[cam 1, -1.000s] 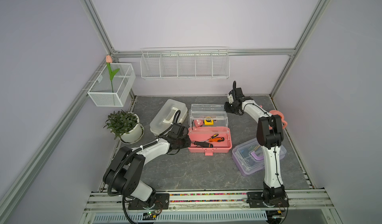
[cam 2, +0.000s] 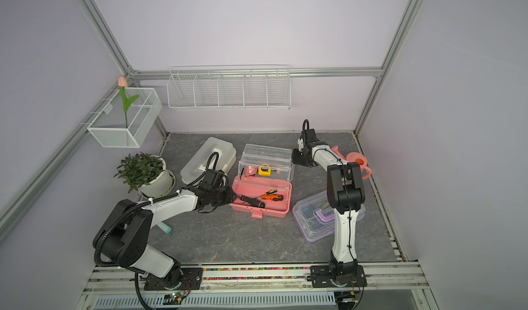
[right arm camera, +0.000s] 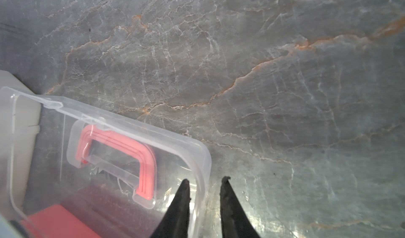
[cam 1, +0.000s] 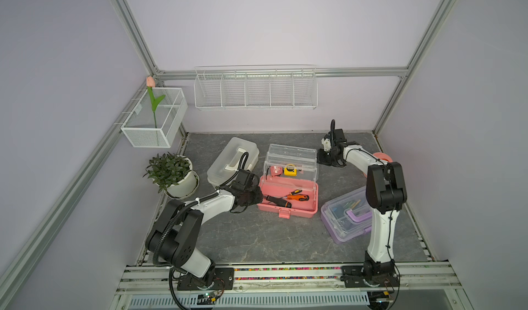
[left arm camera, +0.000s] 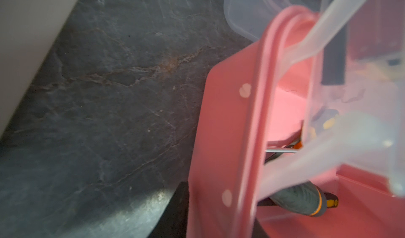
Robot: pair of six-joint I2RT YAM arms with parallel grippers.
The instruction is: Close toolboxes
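The pink toolbox point(cam 1: 299, 206) stands open mid-table, with screwdrivers in its base and a clear tray holding a tape measure point(cam 1: 289, 170). Its transparent lid point(cam 1: 290, 150) is folded back behind, pink handle visible in the right wrist view. My left gripper is shut on the pink left wall of the toolbox base. My right gripper is beside the lid's right corner, fingers apart either side of the clear edge or just next to it.
A clear lidded box point(cam 1: 220, 167) lies back left, a purple toolbox point(cam 1: 341, 227) front right. A potted plant point(cam 1: 170, 172) is at left, pink items point(cam 2: 363, 164) at far right. The front middle is clear.
My right gripper has moved right and toward the front since a second ago. The pink toolbox has turned slightly, its front shifting toward the front left. The left gripper has barely moved.
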